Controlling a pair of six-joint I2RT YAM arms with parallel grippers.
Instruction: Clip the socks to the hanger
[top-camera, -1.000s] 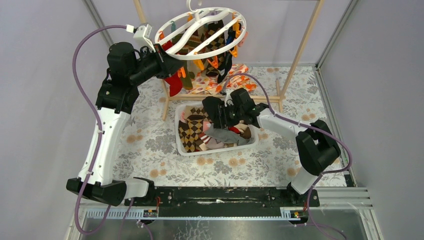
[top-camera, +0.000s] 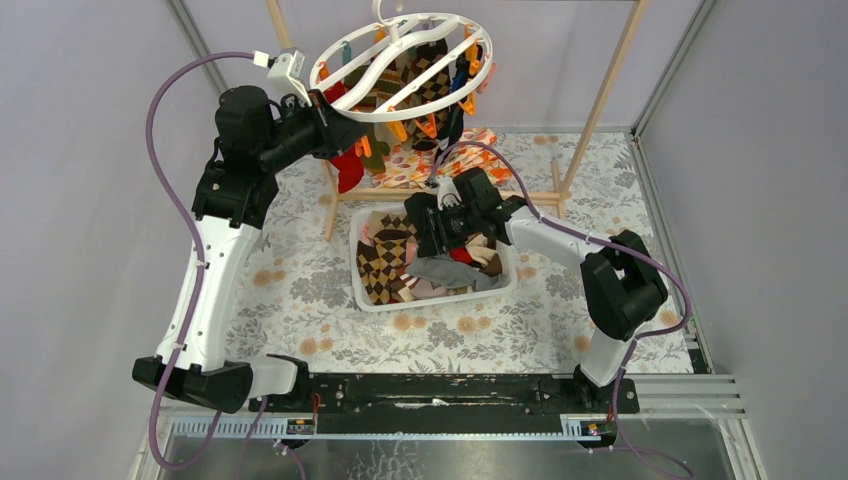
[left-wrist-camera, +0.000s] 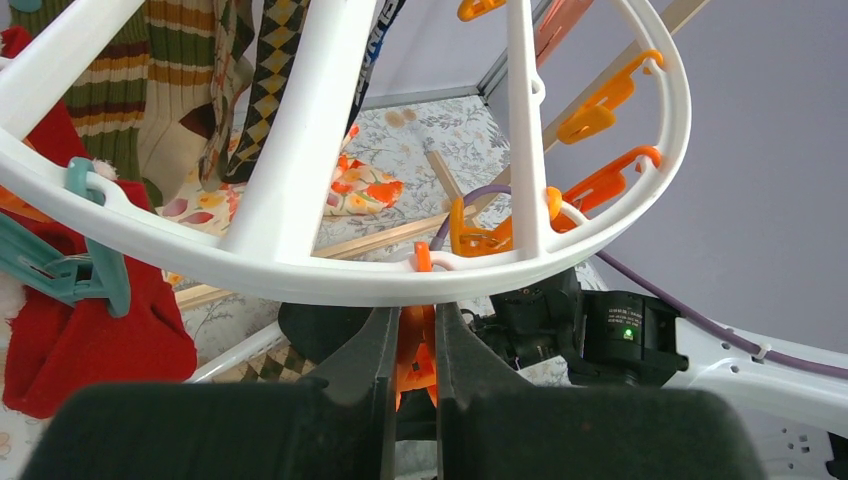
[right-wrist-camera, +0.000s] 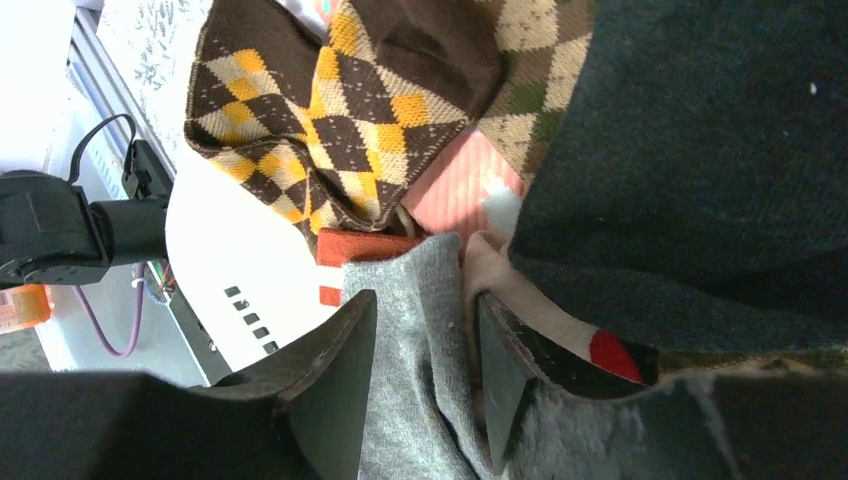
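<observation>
The round white hanger (top-camera: 482, 100) hangs at the top, with several socks clipped below it. At its rim, my left gripper is shut on an orange clip (left-wrist-camera: 424, 258), whose lower part shows around the fingers. My right gripper reaches down into the sock bin (top-camera: 380, 304), part open. A raised fold of a grey sock (right-wrist-camera: 436, 285) stands between its fingertips, and the grey sock (top-camera: 440, 271) spreads beneath. Close beside lies a dark sock (right-wrist-camera: 690, 170). A brown and yellow argyle sock (right-wrist-camera: 330, 130) is on the bin's left side.
Other orange clips (left-wrist-camera: 600, 105) sit along the rim. A red sock (left-wrist-camera: 130, 340) hangs from a teal clip (left-wrist-camera: 75, 265) beside my left gripper. The wooden stand (top-camera: 600, 105) rises around the hanger. Bare patterned floor (top-camera: 300, 300) surrounds the bin.
My right gripper has shifted left and slightly forward over the grey sock in the bin. My left arm and the hanger look the same.
</observation>
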